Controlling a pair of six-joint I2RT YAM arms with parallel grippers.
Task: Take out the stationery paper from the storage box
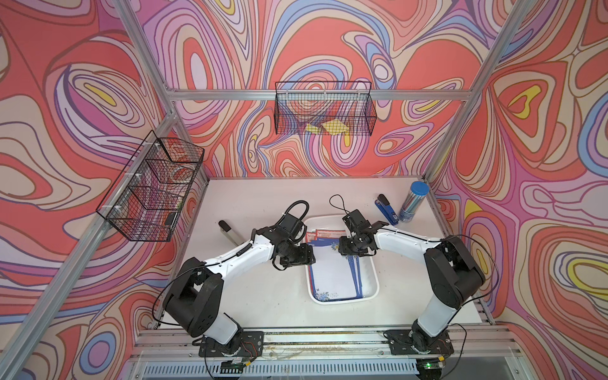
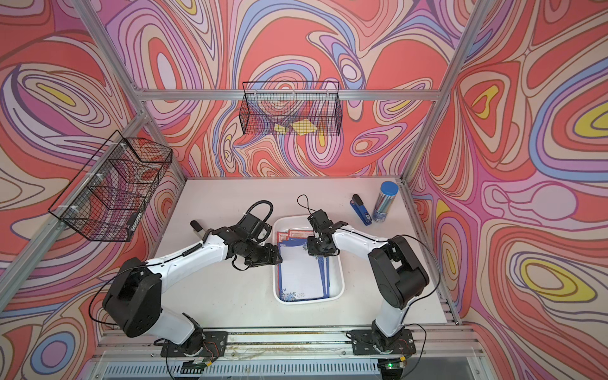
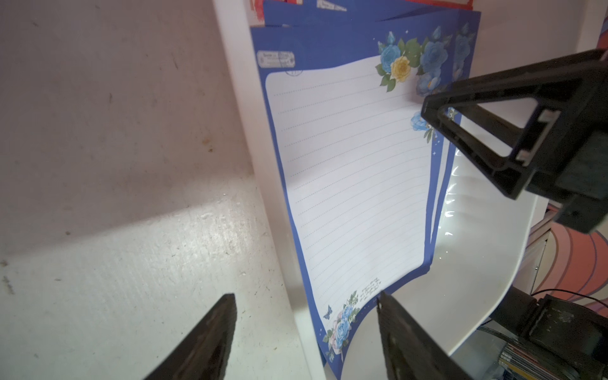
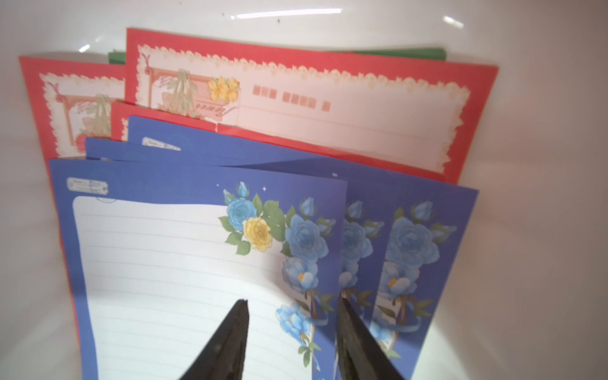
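Observation:
The storage box (image 1: 378, 288) is a white, round-cornered tray on the table. Inside it lie several sheets of blue-bordered stationery paper (image 4: 171, 272), lined white with blue and yellow roses, fanned so their right edges show. At the box's left rim is my left gripper, its fingers apart and nothing between them. My right gripper stands part open over the right side of the top sheet, near the roses, also empty. Whether its fingertips touch the paper I cannot tell.
Red-bordered sheets (image 4: 316, 101) stick out beyond the blue ones at the box's far end. Behind the box on the right are a blue stapler (image 1: 386, 210) and a blue-capped canister (image 1: 413, 201). A dark-handled tool (image 1: 229, 231) lies left. The table's front left is bare.

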